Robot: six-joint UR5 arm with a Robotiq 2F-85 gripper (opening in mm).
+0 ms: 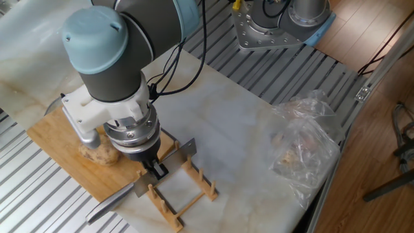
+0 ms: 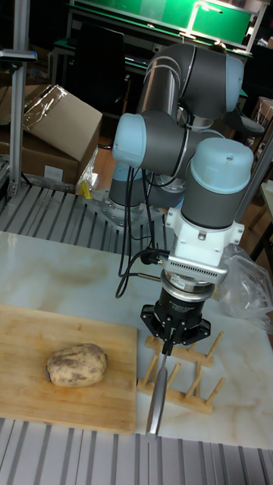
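My gripper points down, shut on a cleaver-like knife near its blade. The knife's grey handle sticks out toward the lower left in exterior view 2. In exterior view 3 the gripper is seen with the knife nearly edge-on below it. The blade overlaps the near-left side of a small wooden peg rack. Whether the blade touches the pegs or sits in a slot, I cannot tell. The fingertips are partly hidden against the dark gripper body.
A potato lies on the wooden cutting board, left of the rack in exterior view 3. A clear plastic bag rests at the table's right side. Bare marble-patterned tabletop lies between rack and bag.
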